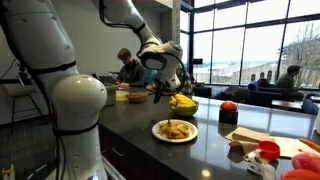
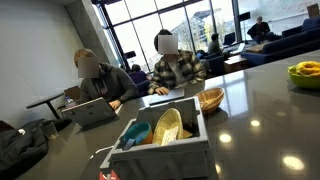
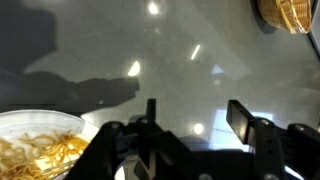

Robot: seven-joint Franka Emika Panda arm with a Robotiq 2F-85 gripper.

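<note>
My gripper is still opening, its two fingers well apart with only bare table showing between them. In exterior view 1 it hangs above the table, close to a green bowl [image 1: 193, 110] holding yellow items [image 1: 182, 100]. A white plate [image 1: 157, 134] of yellow-brown, fry-like food [image 1: 176, 130] lies nearer the arm. The wrist view shows this plate cut off at lower left, apart from the fingers. At upper right there, a wicker basket [image 3: 284, 12] is partly visible.
A red-topped dark object [image 1: 228, 112], a red cup [image 1: 268, 150] and a board [image 1: 247, 135] occupy the right side. Exterior view 2 shows a grey bin [image 2: 160, 156] with bowls inside and a small basket [image 2: 211, 99]. Two people sit behind the table.
</note>
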